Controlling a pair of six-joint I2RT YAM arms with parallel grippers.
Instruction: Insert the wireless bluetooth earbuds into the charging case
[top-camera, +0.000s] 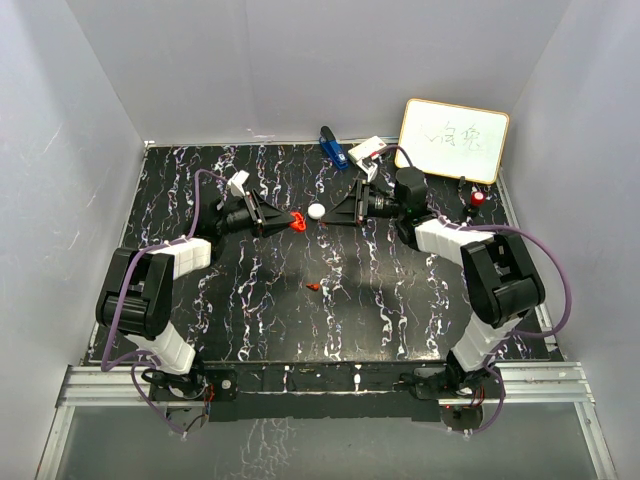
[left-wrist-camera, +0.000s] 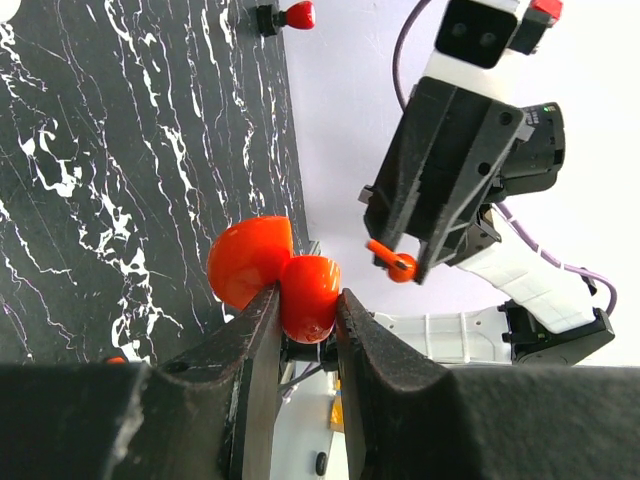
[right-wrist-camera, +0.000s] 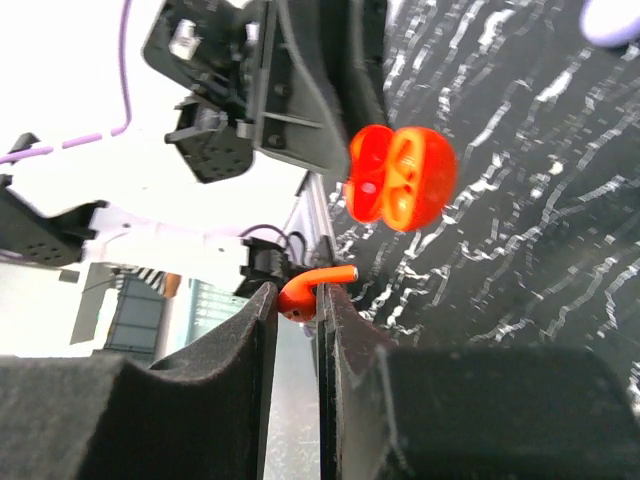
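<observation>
An open red charging case (top-camera: 298, 222) is held by my left gripper (top-camera: 287, 222), shut on it; in the left wrist view the case (left-wrist-camera: 308, 295) sits between the fingertips, and in the right wrist view its earbud hollows (right-wrist-camera: 400, 175) face the right gripper. My right gripper is shut on a red earbud (right-wrist-camera: 298, 298), its stem sticking out, just below and apart from the case. A second red earbud (top-camera: 313, 286) lies on the table toward the front middle.
A white round item (top-camera: 316, 211) lies between the grippers. A blue stapler (top-camera: 333, 148), a pale box (top-camera: 365, 151), a whiteboard (top-camera: 450, 140) and a red-topped object (top-camera: 475, 203) are at the back and right. The front table is mostly clear.
</observation>
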